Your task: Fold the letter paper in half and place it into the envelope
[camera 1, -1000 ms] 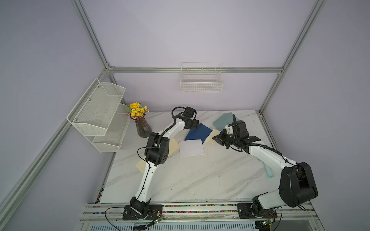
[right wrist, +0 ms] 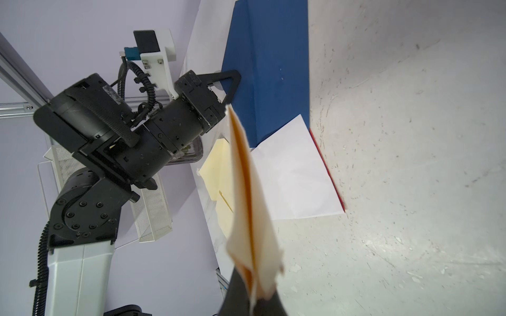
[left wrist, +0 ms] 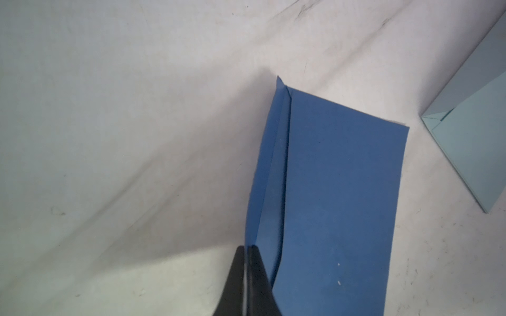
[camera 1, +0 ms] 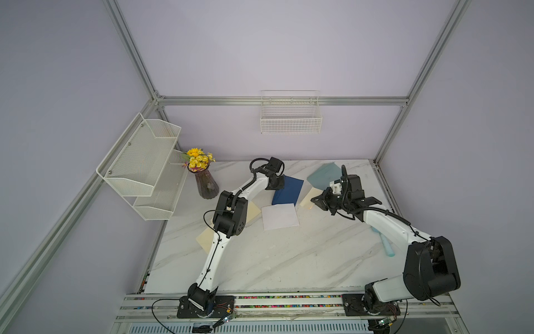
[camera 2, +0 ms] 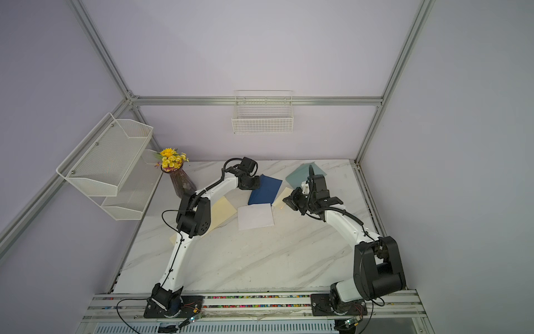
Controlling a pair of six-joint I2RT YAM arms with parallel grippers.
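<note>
The blue envelope [left wrist: 342, 194] lies on the table, its narrow flap raised along the left side. My left gripper is shut on that flap's edge. In the right wrist view, a folded cream paper [right wrist: 253, 221] stands up from my right gripper, which is shut on its lower end. From the top left view, the blue envelope [camera 1: 288, 190] sits between the two arms, with the cream paper [camera 1: 309, 198] just to its right. The left fingertips are hidden by the wrist in both top views.
A white sheet [camera 1: 280, 217] with a red edge beneath touches the envelope's near end. Teal folded paper [camera 1: 324, 176] lies at the back right, pale yellow paper [camera 2: 221, 212] at left. A flower vase [camera 1: 205, 183] stands back left. The front table is clear.
My left gripper has lowered slightly. The blue envelope has turned, and the white sheet has shifted slightly right. The right gripper has barely moved.
</note>
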